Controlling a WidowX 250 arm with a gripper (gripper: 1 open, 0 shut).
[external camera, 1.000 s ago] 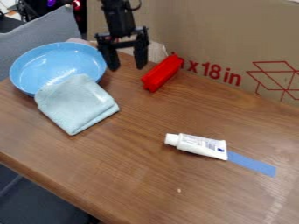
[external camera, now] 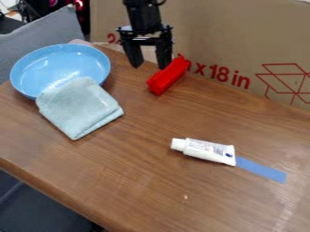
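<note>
The black gripper [external camera: 148, 53] is at the top centre, open, its two fingers pointing down above the back of the table. It is just left of and higher in the picture than a red box-like block [external camera: 169, 76]. A light blue plate [external camera: 61, 65] lies at the left, with a folded pale cloth [external camera: 80, 112] in front of it, touching its near edge. A white tube [external camera: 204, 150] lies at the right on the wooden table.
A strip of blue tape [external camera: 262, 171] runs from the tube's end. A cardboard sheet [external camera: 242, 36] stands along the back. The middle and front of the table [external camera: 133, 181] are clear.
The gripper has moved to the right, from beside the plate toward the red block. The objects on the table have not visibly moved.
</note>
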